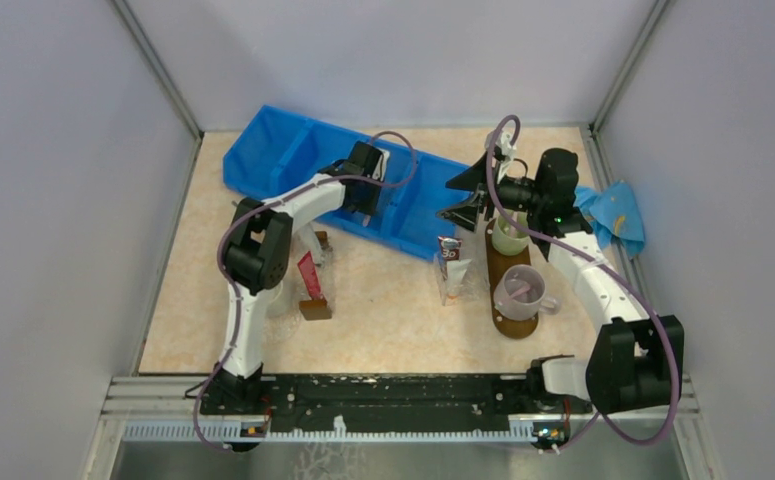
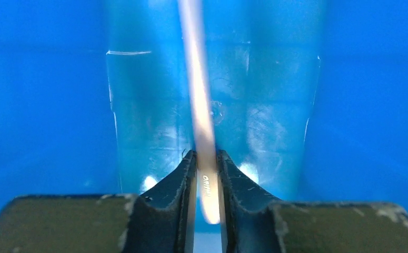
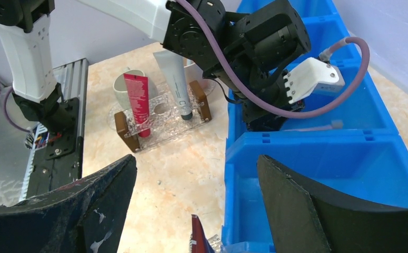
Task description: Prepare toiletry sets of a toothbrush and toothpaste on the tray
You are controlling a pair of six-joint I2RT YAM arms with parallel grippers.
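The blue tray (image 1: 263,150), divided into compartments, lies at the back. My left gripper is down inside a middle compartment, its fingertips close on both sides of a pale toothbrush handle (image 2: 201,121). Whether they press on it cannot be told. In the right wrist view part of that toothbrush (image 3: 317,128) shows low in the compartment. My right gripper (image 1: 453,198) stands open and empty above the tray's right end. A red toothpaste tube (image 3: 137,100) and a grey one (image 3: 172,79) stand in a clear holder at the left.
More toothpaste tubes (image 1: 453,265) stand in a clear holder by the tray's right front. Behind and beside it are a green cup (image 1: 509,238) and a pinkish mug (image 1: 520,295) on a brown board. A blue cloth (image 1: 618,215) lies far right. The middle front is bare.
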